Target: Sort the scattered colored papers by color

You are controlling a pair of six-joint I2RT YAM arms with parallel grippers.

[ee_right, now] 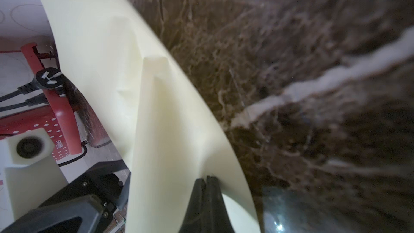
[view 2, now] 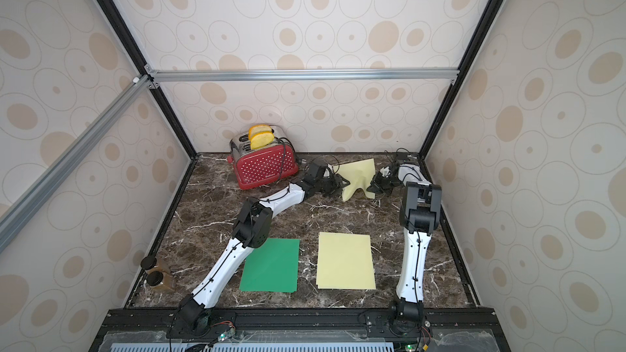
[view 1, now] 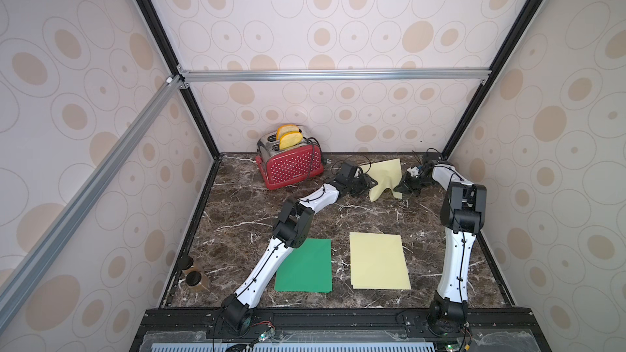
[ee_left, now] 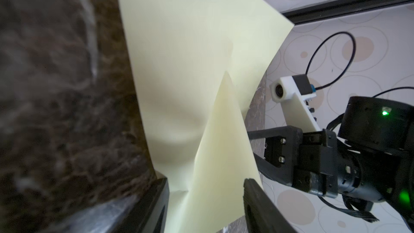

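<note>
A buckled yellow paper (view 1: 386,176) lies at the back of the table between my two grippers, its middle raised in a fold. My left gripper is open at the paper's left side, with the folded sheet (ee_left: 220,155) between its spread fingers. On the other side, my right gripper is shut at the sheet's near right edge, the paper (ee_right: 168,138) creasing at its fingertips and seemingly pinched there. In front lie a green paper stack (view 1: 305,267) and a yellow paper stack (view 1: 380,260), side by side and apart.
A red toaster (view 1: 291,166) with yellow slices stands at the back left, near my left arm. Two dark-lidded jars (view 1: 195,278) are at the front left. Bare marble (view 1: 352,215) lies between the buckled sheet and the stacks.
</note>
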